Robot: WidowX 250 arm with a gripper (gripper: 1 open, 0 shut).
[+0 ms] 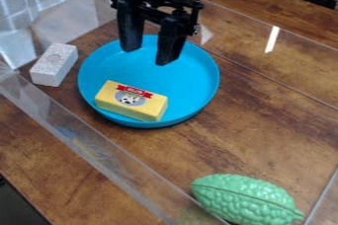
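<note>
My black gripper (150,36) hangs over the back half of a blue round plate (185,76), fingers pointing down and apart, with nothing seen between them. On the front of the plate lies a yellow packaged block (130,101) with a red and white label, below the gripper and apart from it.
A white speckled block (54,64) lies left of the plate. A green bumpy vegetable-like object (244,196) lies at the front right. Clear panels edge the wooden table (251,111), whose right middle is bare. A white curtain hangs at the back left.
</note>
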